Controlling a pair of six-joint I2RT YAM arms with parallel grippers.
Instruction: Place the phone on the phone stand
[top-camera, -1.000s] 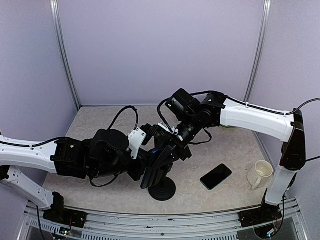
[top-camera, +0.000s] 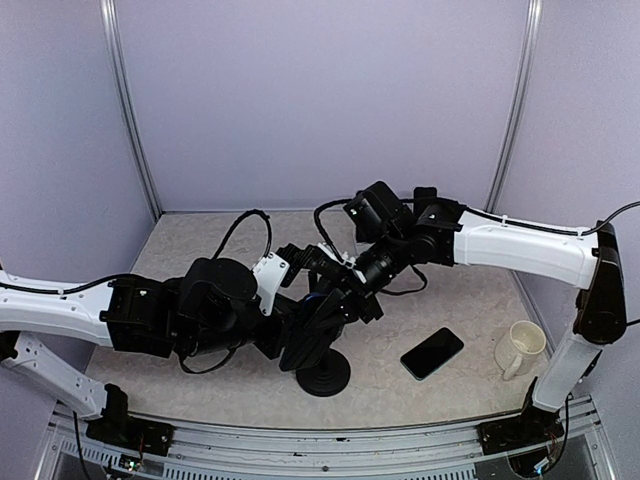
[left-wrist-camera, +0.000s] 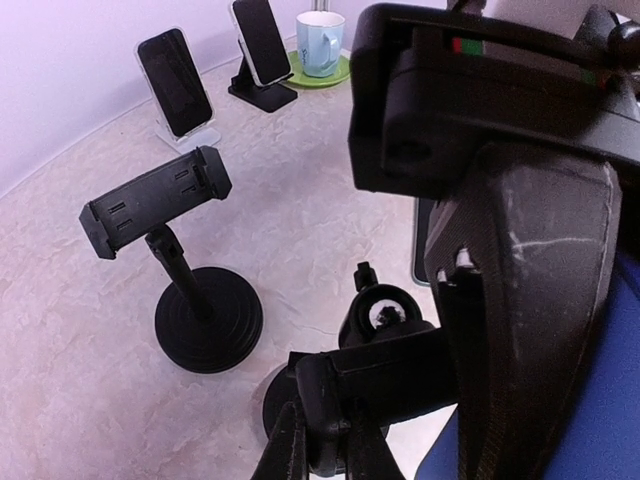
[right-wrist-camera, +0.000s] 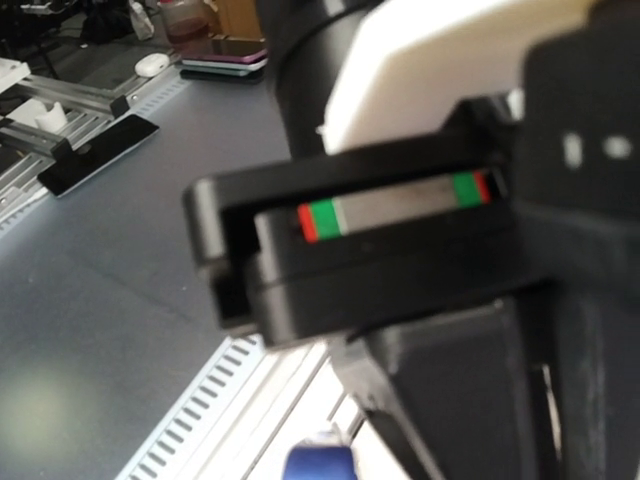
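Observation:
Both grippers crowd over a black stand with a round base (top-camera: 322, 378) at the table's centre, hiding much of it in the top view. In the left wrist view, my left gripper is shut on the stand's dark upper part (left-wrist-camera: 390, 370). My right gripper fills that view's right side; in the top view its dark body (top-camera: 330, 300) sits against the left one, shut, with what it grips hidden. A blue surface (left-wrist-camera: 540, 410) shows beside them. A black phone (top-camera: 432, 352) lies flat right of the stand.
A white mug (top-camera: 519, 348) stands at the right. The left wrist view shows another black stand (left-wrist-camera: 208, 320), two stands holding phones (left-wrist-camera: 175, 85) (left-wrist-camera: 258, 45) and a blue mug (left-wrist-camera: 318, 45) on a green saucer.
The right arm has shifted slightly, and the stand's base sits a little higher in the top view than about a second ago. The phone on the table has not moved.

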